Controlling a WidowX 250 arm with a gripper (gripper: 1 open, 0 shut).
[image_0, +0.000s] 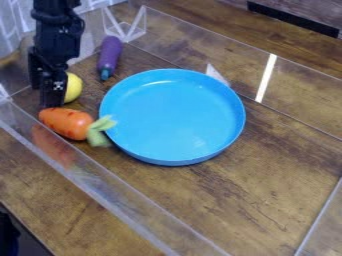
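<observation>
My gripper is low at the left edge, open, its black fingers around the left side of a yellow round object, which they partly hide. An orange carrot with pale green leaves lies just below it. A blue round plate sits to the right, empty.
A purple elongated object lies behind, right of the arm. Clear transparent walls border the wooden work area, which is free on the right.
</observation>
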